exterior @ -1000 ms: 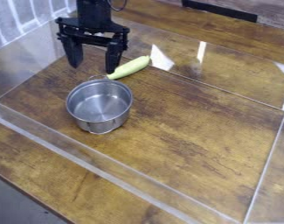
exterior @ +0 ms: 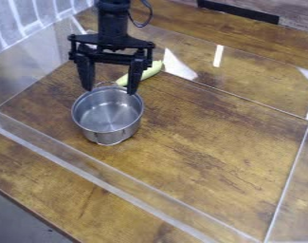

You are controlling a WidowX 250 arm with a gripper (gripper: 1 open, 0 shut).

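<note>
My black gripper [exterior: 109,84] hangs just above the back rim of a steel pot [exterior: 108,119], its fingers spread open with nothing seen between them. The pot stands upright and looks empty. Behind it and to the right lies a pale green elongated vegetable [exterior: 149,71], partly hidden by the gripper.
A wooden table [exterior: 213,142] with clear low walls around the work area fills the view. The middle and right of the table are bare. A small white strip [exterior: 218,56] shows at the back right.
My gripper has come forward and lower in the view, toward the pot, and now covers part of the green vegetable. The pot and vegetable have not moved.
</note>
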